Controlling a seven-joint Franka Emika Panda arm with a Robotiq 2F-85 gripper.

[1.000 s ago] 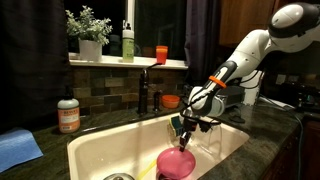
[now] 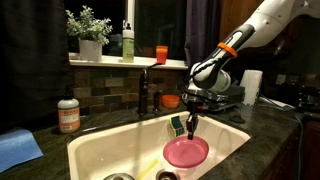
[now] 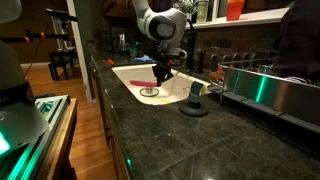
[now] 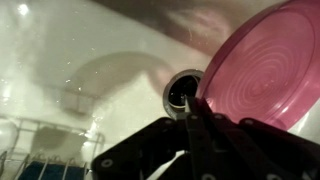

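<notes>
A round pink plate (image 2: 186,152) is tilted inside the white sink (image 2: 112,150), with my gripper (image 2: 190,133) shut on its upper rim. In the wrist view the plate (image 4: 268,62) fills the upper right, and its near edge runs down to the black fingers (image 4: 205,125). Seen from the other side, the plate (image 3: 148,82) shows almost edge-on below my gripper (image 3: 160,74). The exact contact between fingertips and rim is partly hidden by the gripper. A dark drain (image 4: 180,92) lies on the sink floor just beside the plate's edge.
A caddy with a sponge (image 2: 177,126) hangs at the sink's back wall, near my gripper. Behind it rises a black faucet (image 2: 143,92). A soap bottle (image 2: 68,112) and a blue cloth (image 2: 18,148) are on the left counter. The sink's left half has free room.
The plate has risen and shifted to the right in exterior view 1, along with my gripper. More of the sink floor and drain shows beneath it.
</notes>
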